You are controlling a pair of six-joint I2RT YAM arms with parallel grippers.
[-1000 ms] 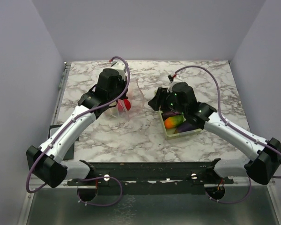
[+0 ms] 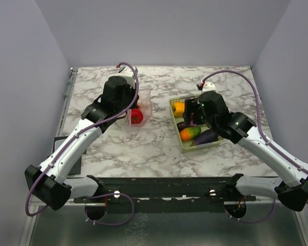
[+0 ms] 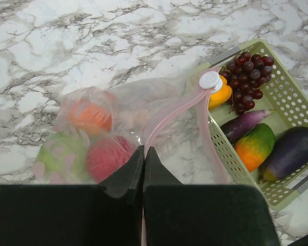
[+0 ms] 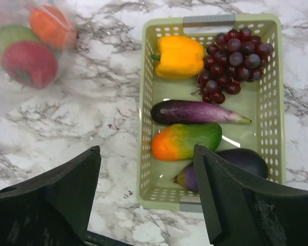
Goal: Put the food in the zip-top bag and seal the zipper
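My left gripper is shut on the pink zipper edge of the clear bag (image 3: 169,87), which holds an orange item (image 3: 90,115), a red one (image 3: 108,159) and a green one. My right gripper is open above the green basket (image 4: 146,92), nothing between its fingers. The basket holds a yellow pepper (image 4: 177,59), grapes (image 4: 233,59), a slim eggplant (image 4: 195,110), a mango (image 4: 182,141) and a large eggplant (image 4: 246,161).
Marble tabletop (image 2: 143,159) is clear in front of the bag and basket. A dark tray (image 2: 74,166) lies at the left front edge, partly behind the left arm.
My right gripper has moved right, from beside the bag to over the basket. The left gripper has shifted slightly left with the bag's edge.
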